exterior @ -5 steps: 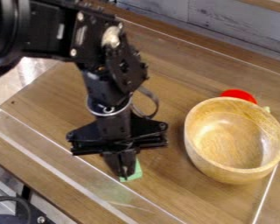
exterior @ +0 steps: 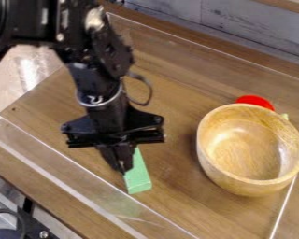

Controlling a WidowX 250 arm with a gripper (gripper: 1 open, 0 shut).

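My black gripper [exterior: 122, 161] hangs over the left-middle of the wooden table, fingertips down and shut, with nothing visible between them. Just beside and below the fingertips, a flat mint-green block [exterior: 138, 179] lies on the table, its upper end partly behind the gripper. A large wooden bowl [exterior: 249, 154] stands to the right, apart from the gripper and the green block.
A red object [exterior: 253, 101] sits behind the bowl, partly hidden by it. The wooden table [exterior: 196, 70] is clear toward the back. Pale strips run along its front-left edge, with a cable at bottom left. A plank wall borders the back.
My gripper has moved up and to the left, uncovering more of the green block, which lies about where it was.
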